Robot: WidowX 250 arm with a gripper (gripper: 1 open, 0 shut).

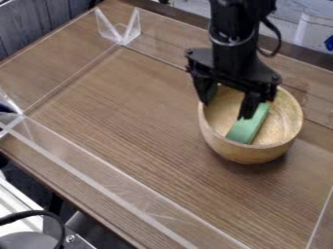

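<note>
A round wooden bowl [240, 148] sits right of centre on the wooden table [104, 126], holding a green oblong object [248, 124]. My dark gripper [235, 97] hangs from the top over the back of the bowl, its fingers apart and reaching down into it, the green object between or just below them; it appears open, not closed on it.
Clear plastic pieces [119, 27] stand at the back left and along the left edge. Dark cables and a white device [29, 240] lie at the lower left. The table's left and front are mostly clear.
</note>
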